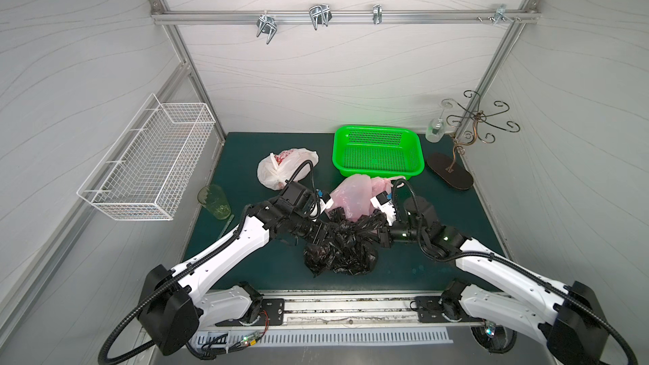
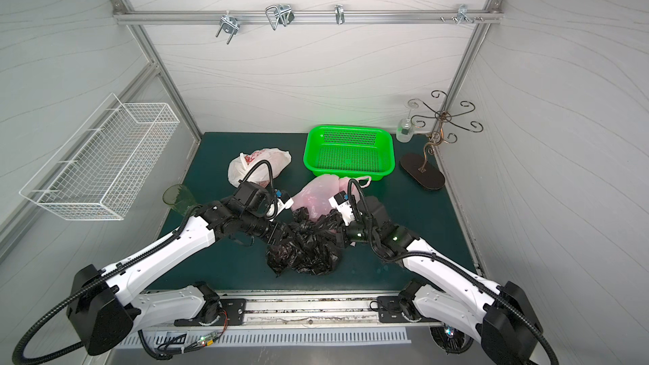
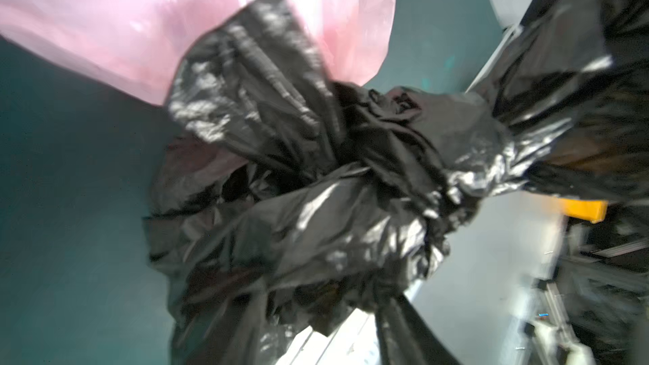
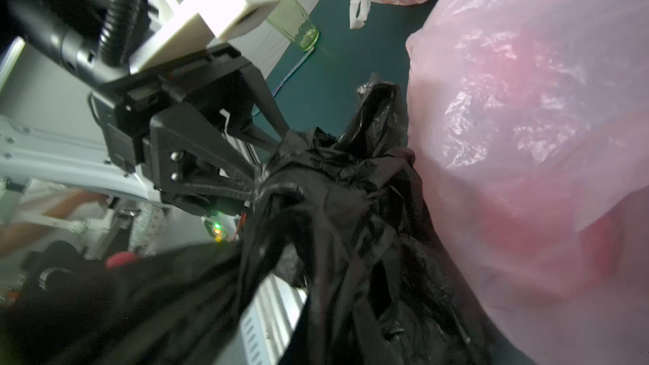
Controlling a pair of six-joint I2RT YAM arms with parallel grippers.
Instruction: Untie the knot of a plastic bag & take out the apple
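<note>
A crumpled black plastic bag [image 1: 341,250] lies on the front middle of the dark mat, its knotted, twisted top [image 3: 399,155] filling the left wrist view. My left gripper [image 1: 321,229] reaches into the bag from the left; in the right wrist view its fingers [image 4: 263,98] are part open against the black plastic. My right gripper [image 1: 378,233] is at the bag's right side, with plastic stretched toward it; its fingertips are hidden, so its state is unclear. No apple is visible.
Behind are a pink bag [image 1: 351,196], a white bag [image 1: 284,165] and a green basket [image 1: 375,148]. A green glass [image 1: 213,199] stands at left, a metal stand [image 1: 449,172] at right. A wire basket [image 1: 145,162] hangs on the left wall.
</note>
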